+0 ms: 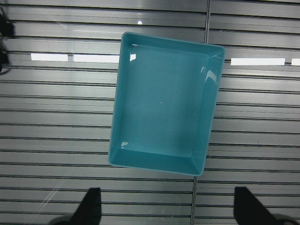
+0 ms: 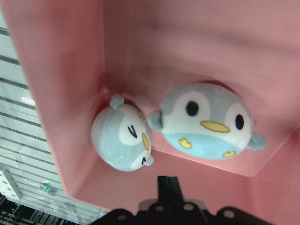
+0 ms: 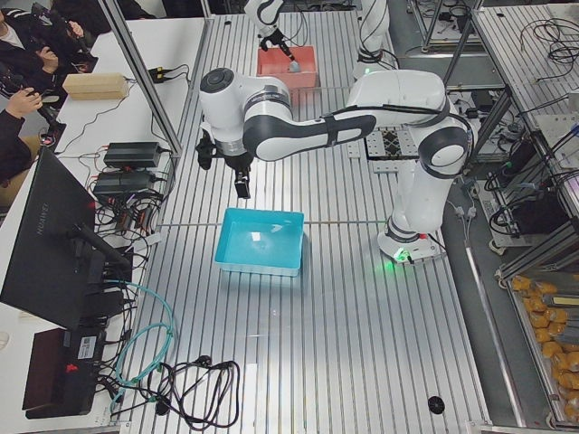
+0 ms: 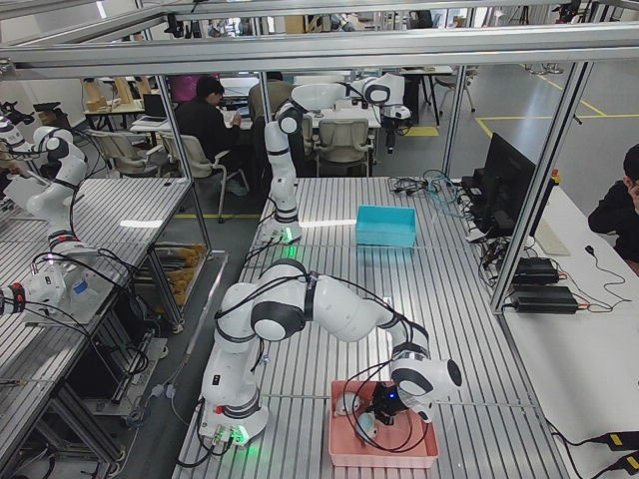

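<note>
My left gripper hangs open and empty above the slatted table, just short of an empty teal bin in the left wrist view. In the right wrist view, two plush penguins lie in a pink bin: a rounded one on its side at the left and a wider one facing up at the right. My right gripper is at the pink bin, its fingertips together below the penguins in that view, with nothing seen between them.
A monitor, power boxes and loose cables line one side of the table; a coil of black cable lies near a table corner. Metal frame posts stand at the table's edges. The slats around the teal bin are mostly clear.
</note>
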